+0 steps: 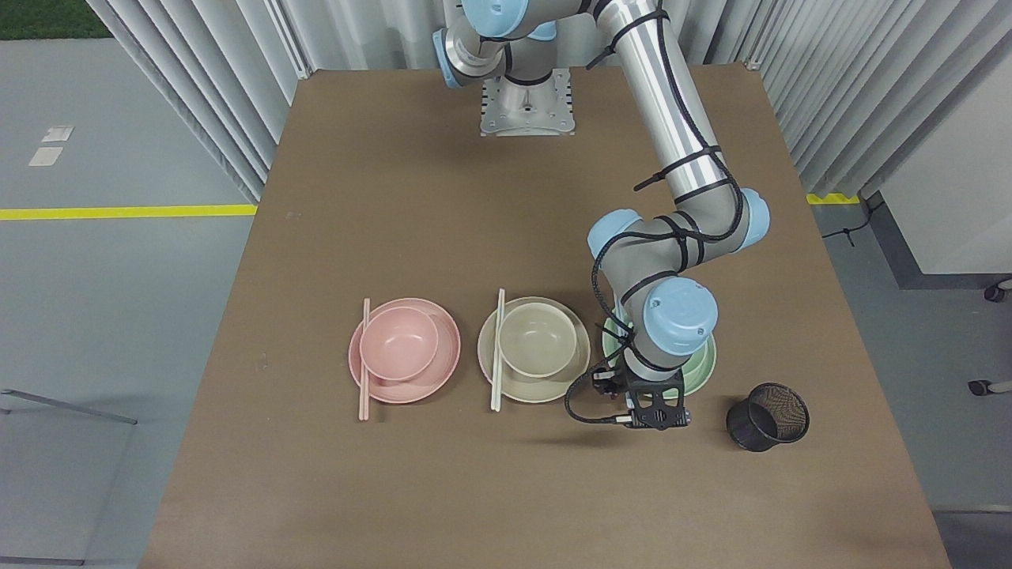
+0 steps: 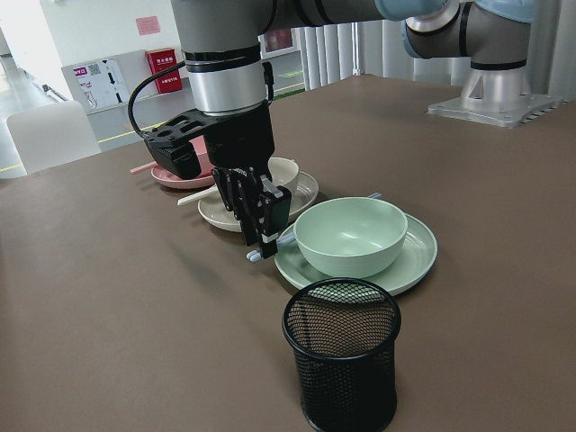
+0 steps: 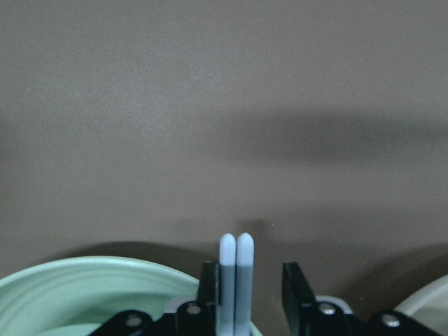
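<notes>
My gripper is open over a pair of pale blue chopsticks (image 3: 244, 259), whose tips stand between the fingertips, nearer the left finger in the wrist view. The chopsticks lie beside a green bowl (image 2: 349, 234) on a green plate (image 2: 409, 270), seen in the left view. From the front, the arm hides most of this green set. A black mesh pen holder (image 1: 768, 417) stands to its right.
A beige bowl (image 1: 537, 340) on a plate with white chopsticks (image 1: 497, 351), and a pink bowl (image 1: 398, 341) on a plate with pink chopsticks (image 1: 364, 360), sit to the left. The near table area is clear.
</notes>
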